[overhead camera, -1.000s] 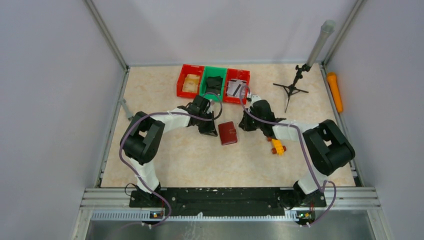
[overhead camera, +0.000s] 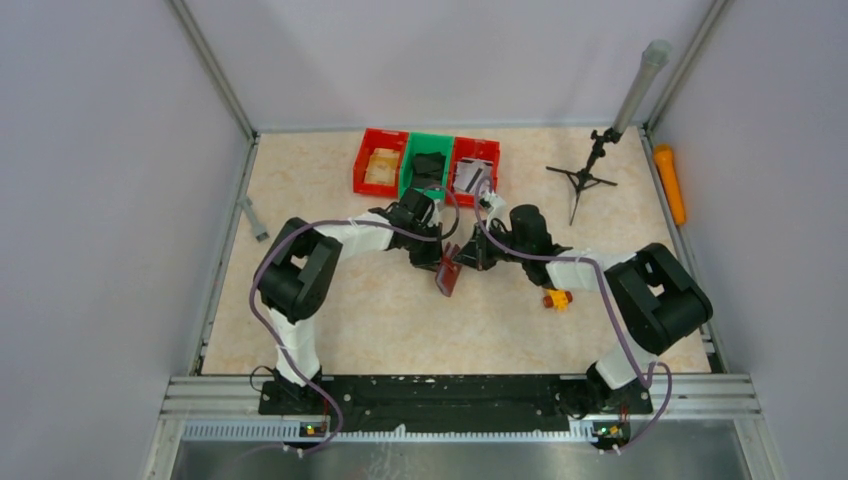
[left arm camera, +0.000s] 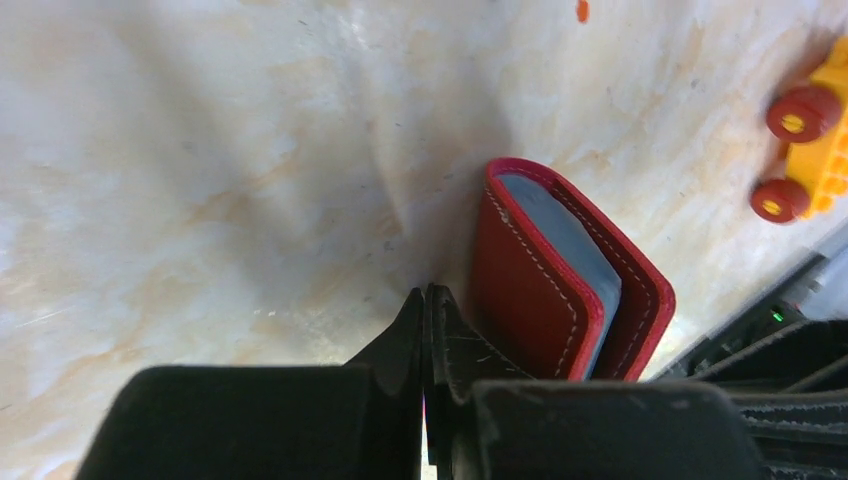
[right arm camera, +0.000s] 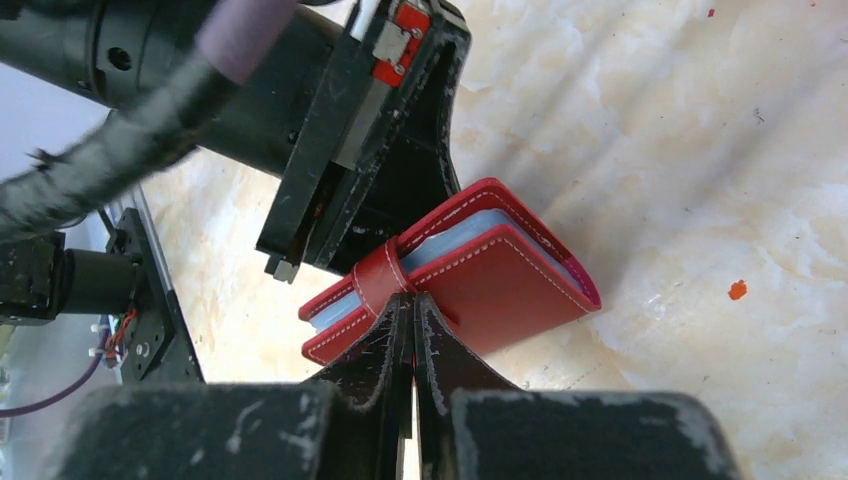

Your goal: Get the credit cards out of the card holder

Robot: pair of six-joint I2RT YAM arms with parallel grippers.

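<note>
A red leather card holder stands tilted on its edge between my two grippers near the table's middle. In the left wrist view its stitched top shows pale blue-grey inner sleeves, just right of my left gripper, which is shut. In the right wrist view the holder, with its strap across the sleeves, lies just beyond my shut right gripper, whose fingertips meet at the holder. No separate card is distinguishable.
Red and green bins stand at the back, a tripod at back right, and a yellow toy car with red wheels right of the holder. The front middle of the table is clear.
The holder has gone from lying flat to tilted up on edge and turned. Both grippers have moved inward toward it, the left also slightly to the right.
</note>
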